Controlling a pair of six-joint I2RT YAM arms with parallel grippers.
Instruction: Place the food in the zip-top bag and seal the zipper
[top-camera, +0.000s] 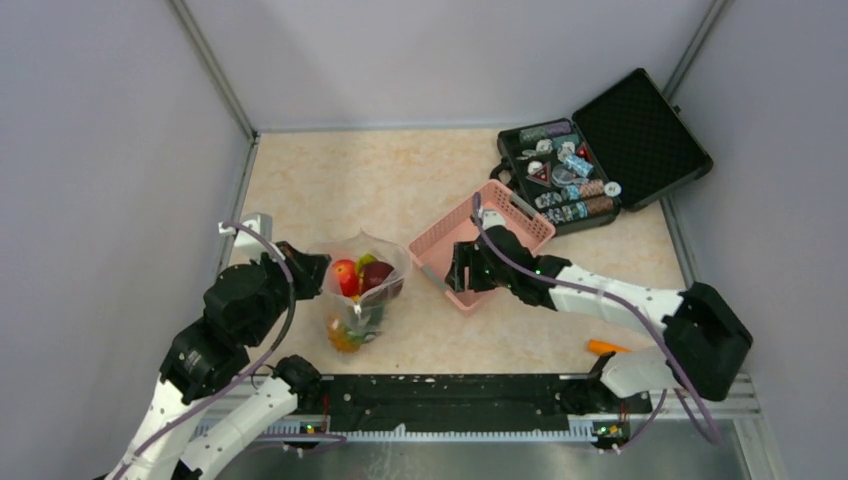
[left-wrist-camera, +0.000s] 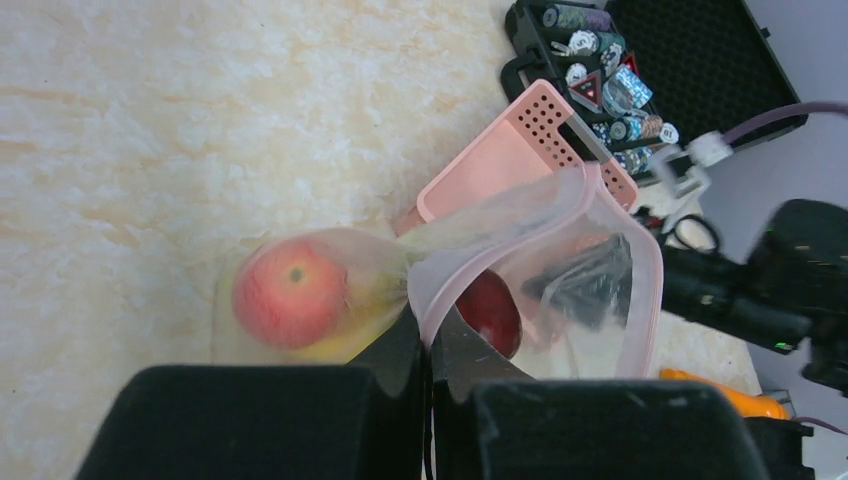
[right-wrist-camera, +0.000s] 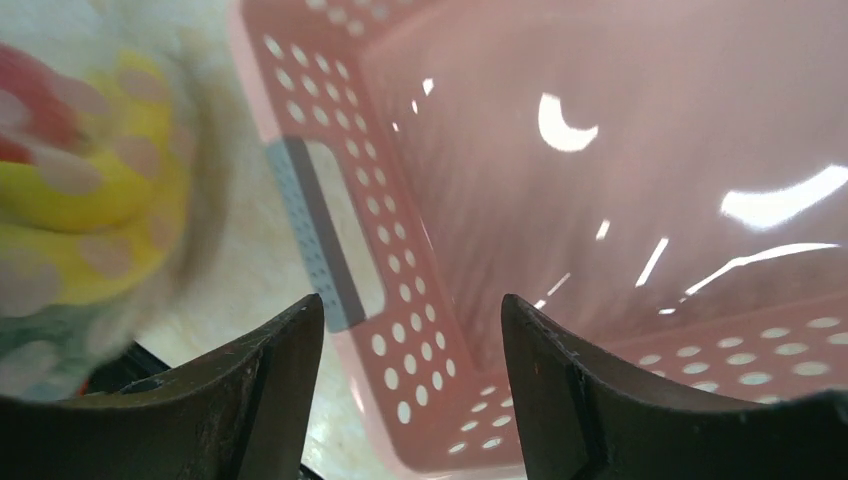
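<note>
The clear bag (top-camera: 360, 320) stands front left of centre with food inside: a red apple (top-camera: 343, 276), a dark red fruit (top-camera: 378, 275) and yellow-green pieces. My left gripper is shut on the bag's edge at its open mouth, which spreads above the fingertips in the left wrist view. My right gripper is open over the pink basket (top-camera: 440, 240), right of the bag, with nothing between its fingers. In the right wrist view the basket's floor shows empty.
An open black case (top-camera: 560, 170) with small items stands at the back right. An orange object (top-camera: 608, 347) lies at the front right. The back left of the table is clear.
</note>
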